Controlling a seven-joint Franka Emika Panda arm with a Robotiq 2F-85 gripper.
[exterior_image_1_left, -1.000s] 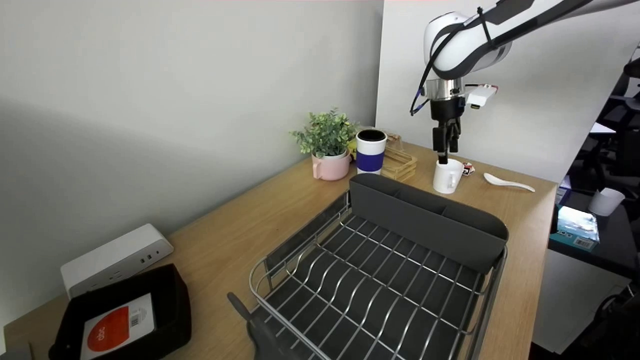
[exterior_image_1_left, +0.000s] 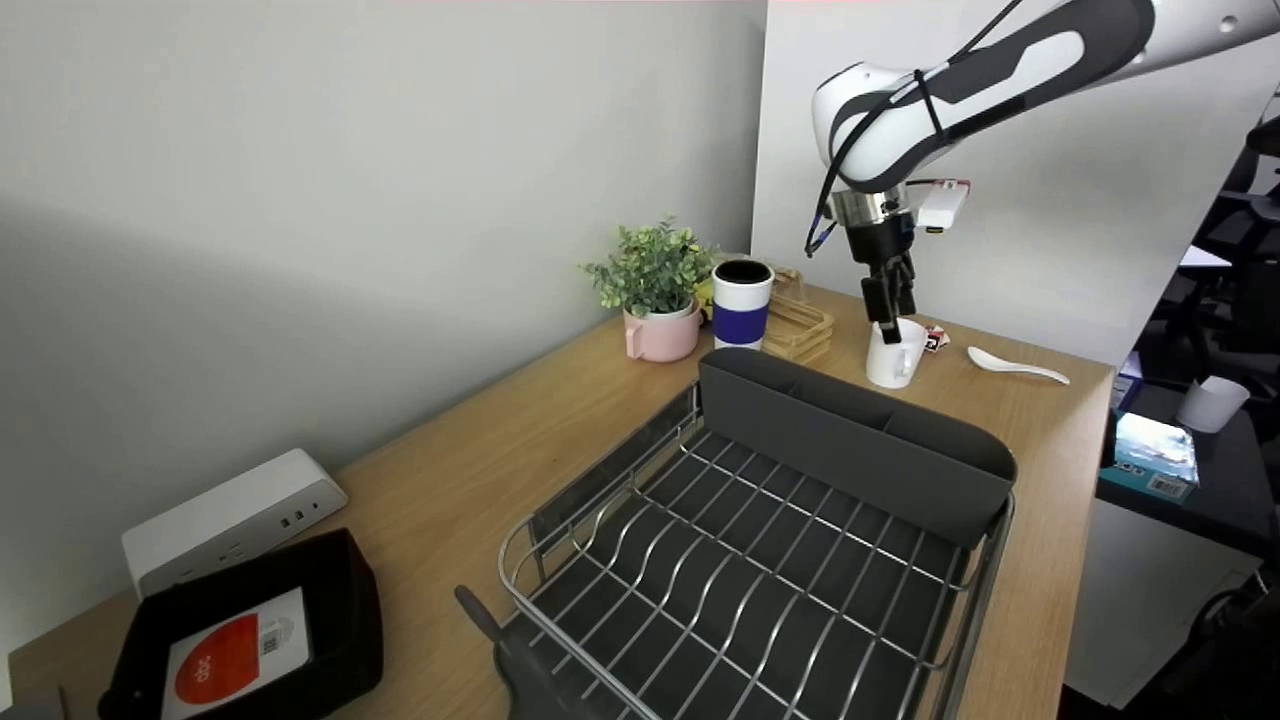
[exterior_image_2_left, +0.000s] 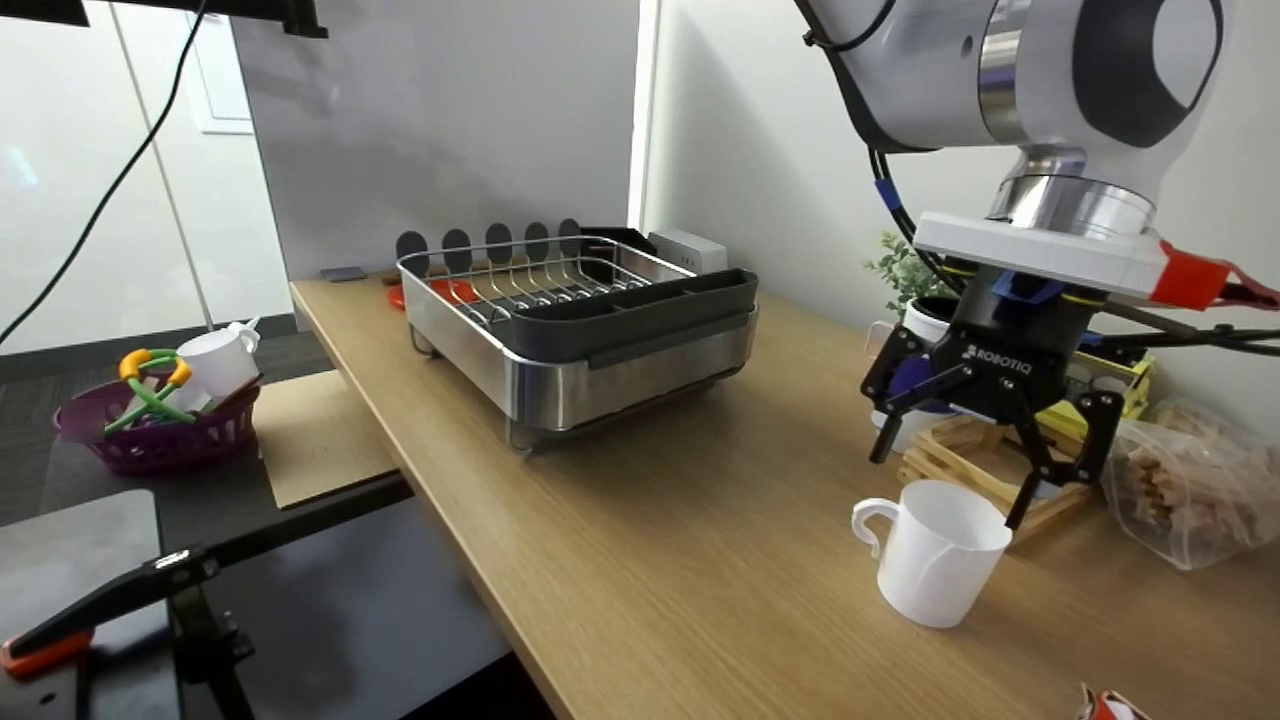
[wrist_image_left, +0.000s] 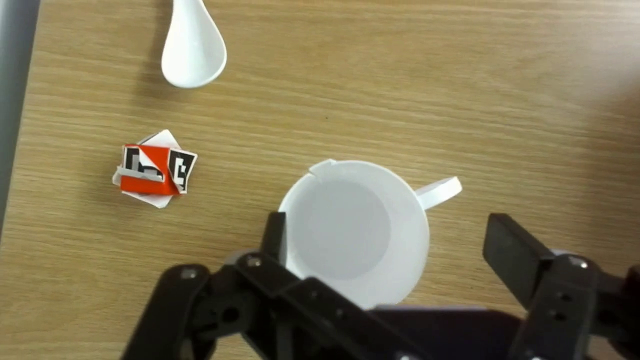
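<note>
A white mug (exterior_image_2_left: 942, 564) stands upright on the wooden table, its handle and small spout showing. From above, in the wrist view, the empty inside of the mug (wrist_image_left: 342, 228) is visible. My black gripper (exterior_image_2_left: 954, 486) is open over it, tilted, with the fingers spread wide. One finger (wrist_image_left: 274, 237) overlaps the mug's rim in the wrist view, while the other finger (wrist_image_left: 513, 258) lies well beyond the handle side. Nothing is held between them. In exterior view 1 the gripper (exterior_image_1_left: 888, 330) overlaps the mug's top; whether it touches cannot be made out.
A crumpled red wrapper (wrist_image_left: 153, 171) and a white spoon (wrist_image_left: 195, 51) lie beside the mug. Behind it are a wooden crate (exterior_image_1_left: 798, 326), a blue-banded cup (exterior_image_1_left: 740, 314) and a potted plant (exterior_image_1_left: 654, 282). A dish rack (exterior_image_2_left: 576, 348) stands farther along the table, with bare wood between.
The arm has shifted left in exterior view 1, and its wrist has come lower. The gripper has gone from near vertical to tilted over the mug. The mug has not visibly moved.
</note>
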